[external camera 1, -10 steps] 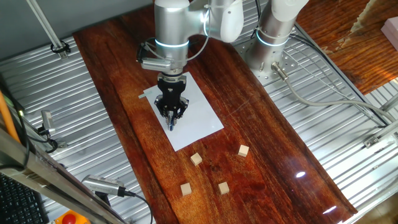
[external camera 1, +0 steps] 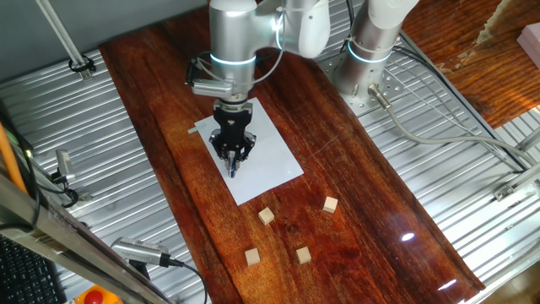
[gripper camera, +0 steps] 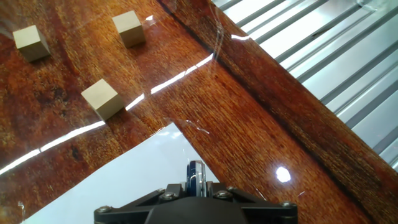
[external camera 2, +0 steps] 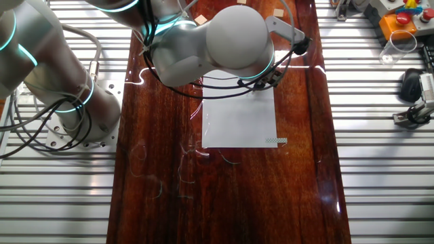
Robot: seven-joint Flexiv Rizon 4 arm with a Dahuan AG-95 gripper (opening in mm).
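Note:
A white sheet of paper (external camera 1: pixel 268 156) lies flat on the dark wooden tabletop. Over its left part, in exterior view 1, my gripper (external camera 1: pixel 233 171) points down; whether its tips touch the sheet I cannot tell. In the wrist view the fingertips of the gripper are together, one bluish and one silvery, and I make out nothing between them. Several small pale wooden cubes lie apart from each other beyond the paper, among them one cube (external camera 1: pixel 267 216) nearest the sheet, another (external camera 1: pixel 329 204) to its right, and one (external camera 1: pixel 252 257) nearer the table edge.
A small checkered strip (external camera 2: pixel 277 140) sits by one paper corner. Metal slatted surface (external camera 1: pixel 101 169) borders the wood. A camera (external camera 1: pixel 140 252) stands left of the cubes, and the robot base (external camera 1: pixel 355 80) is at the right. Bare wood (external camera 2: pixel 224 196) lies free behind the paper.

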